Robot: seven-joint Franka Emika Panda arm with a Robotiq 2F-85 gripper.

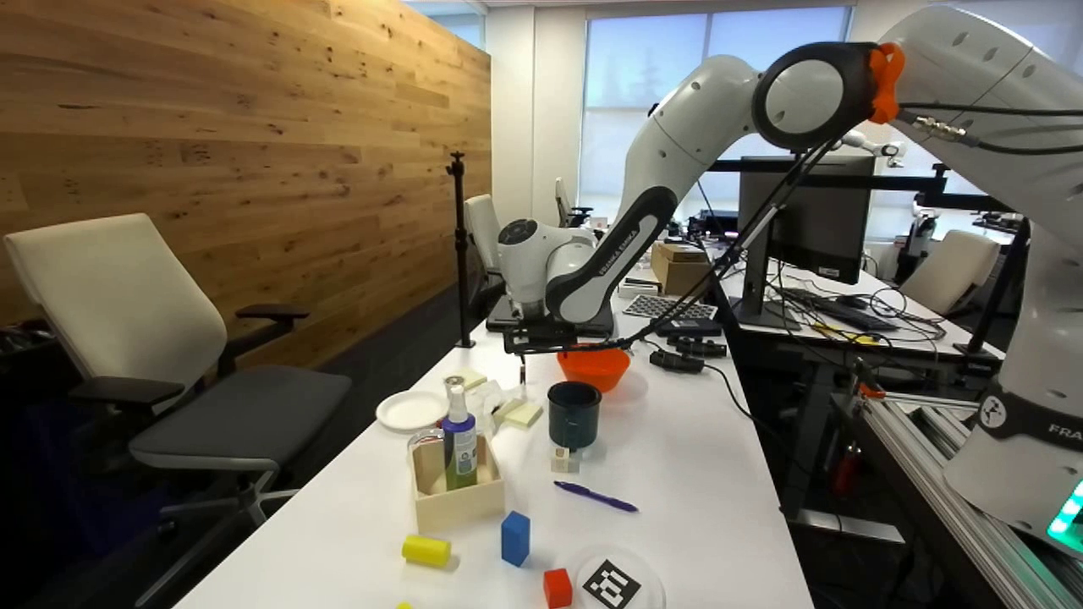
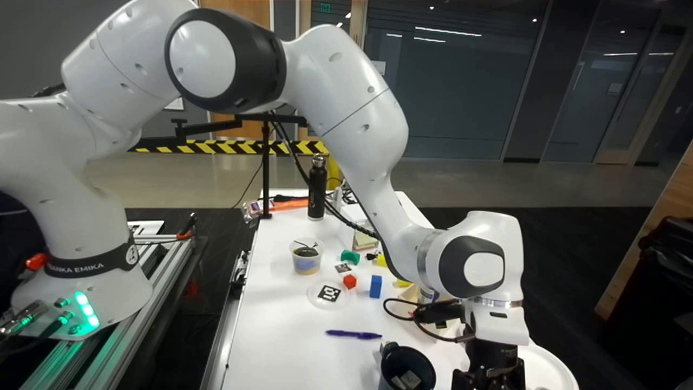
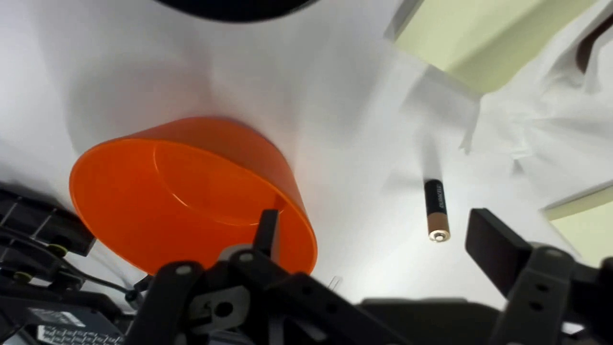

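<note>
My gripper is open above the table, its fingers wide apart and nothing held between them. In the wrist view a black and copper battery [image 3: 437, 210] shows on the white tabletop, nearer the right finger [image 3: 498, 250]; whether it stands or lies is hard to tell. An orange bowl [image 3: 172, 201] appears empty, and the left finger [image 3: 266, 233] overlaps its rim in that view. From exterior view 1 the bowl [image 1: 596, 369] sits partly behind the hand, beyond the dark mug [image 1: 574, 421].
Yellow sticky notes [image 3: 488, 46] and crumpled white tissue [image 3: 551, 143] lie near the battery. A beige box [image 1: 462, 506] holds a spray bottle [image 1: 459, 453]. Nearer exterior view 1 are a purple pen [image 1: 596, 496], a blue block [image 1: 515, 538] and a red block [image 1: 557, 588].
</note>
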